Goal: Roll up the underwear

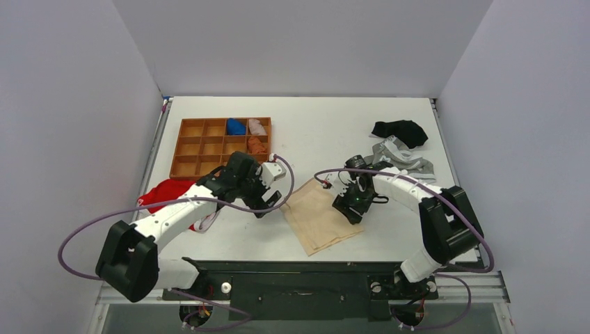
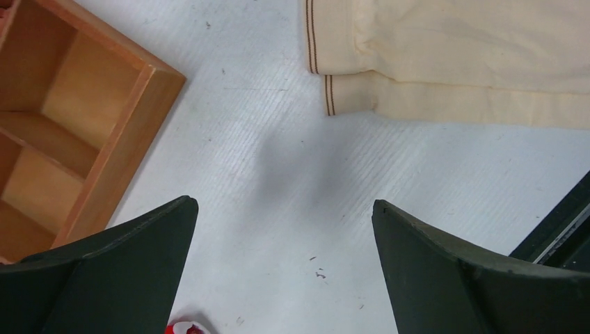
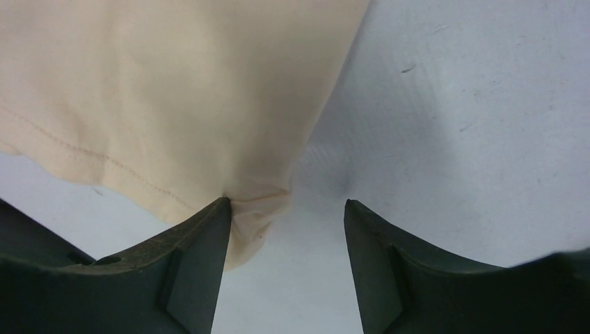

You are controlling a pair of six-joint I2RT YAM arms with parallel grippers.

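Observation:
The beige underwear lies folded flat near the front middle of the table. In the left wrist view its striped waistband edge shows on the folded underwear, apart from the left fingers. My left gripper stands open left of the cloth, bare table between its fingers. Over the cloth's right edge is my right gripper, open. In the right wrist view a crumpled corner of the underwear reaches the left fingertip of the right gripper; the other finger is over bare table.
A wooden compartment box with several rolled cloths stands at the back left. Red cloth lies at the left edge, partly behind the left arm. Grey and black cloths are piled at the back right. The back middle is clear.

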